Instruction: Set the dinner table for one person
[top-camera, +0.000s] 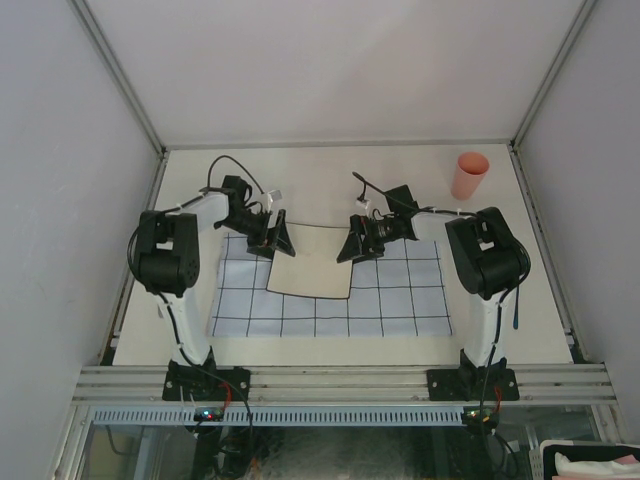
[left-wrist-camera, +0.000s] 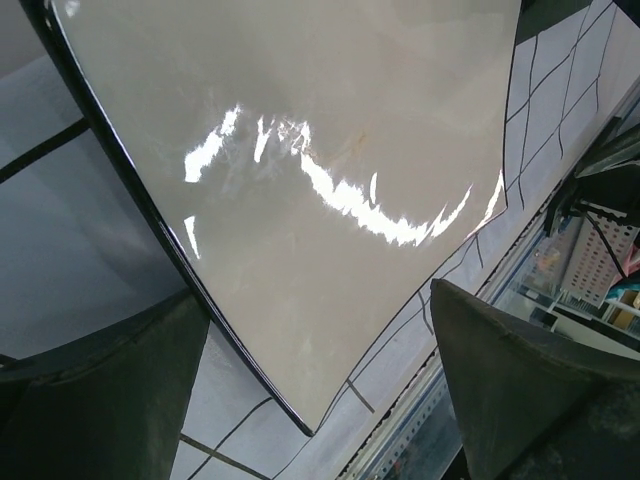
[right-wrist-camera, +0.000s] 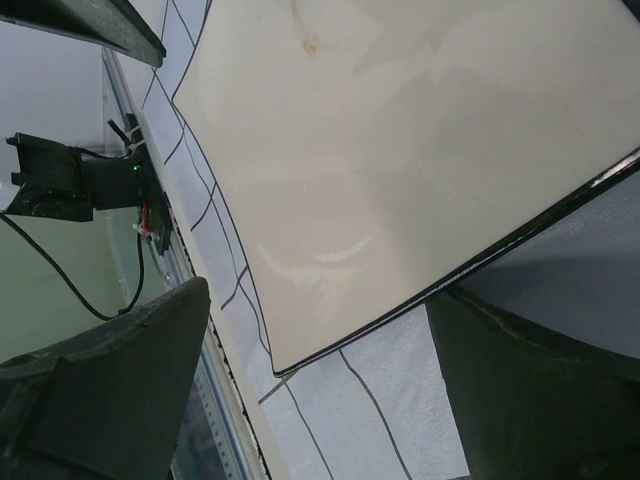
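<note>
A square cream plate with a dark rim lies on the white placemat with black grid lines, near its middle. At the plate's left edge is my left gripper, open; in the left wrist view the plate reaches between its spread fingers. My right gripper stands open at the opposite edge. The right wrist view shows the plate's dark edge against one of its fingers. A pink cup stands at the back right. Something thin and blue lies by the right arm, largely hidden.
The table is bare behind the placemat. Walls close in the sides and back. A metal rail runs along the front, with both arm bases on it.
</note>
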